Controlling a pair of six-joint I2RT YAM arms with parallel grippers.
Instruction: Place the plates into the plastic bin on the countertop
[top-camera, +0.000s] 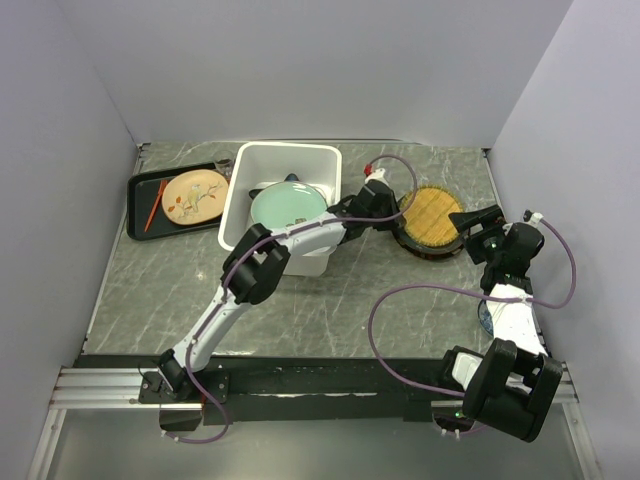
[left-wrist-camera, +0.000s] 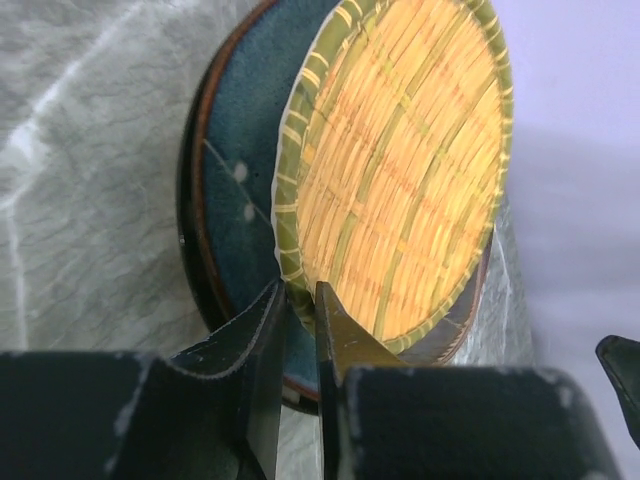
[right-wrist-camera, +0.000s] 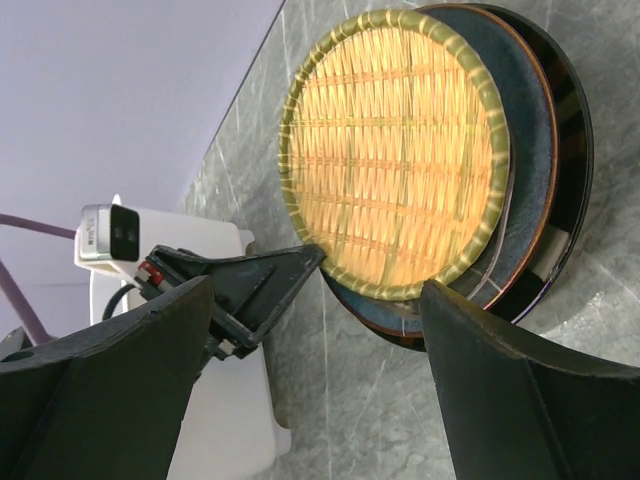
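A woven bamboo plate (top-camera: 431, 214) lies tilted on a stack of darker plates (left-wrist-camera: 235, 210) right of the white bin (top-camera: 240, 159). My left gripper is at the bamboo plate's left rim, its fingertips close together on the edge; whether it grips is unclear. My right gripper (top-camera: 477, 225) stands open at the stack's right side, above it, with nothing between its fingers in the right wrist view. The bin holds a pale green plate (top-camera: 285, 205).
A black tray (top-camera: 148, 222) with a patterned plate and red utensil sits at the left. A blue dish is partly hidden under the right arm. Walls border the back and sides; the front middle counter is clear.
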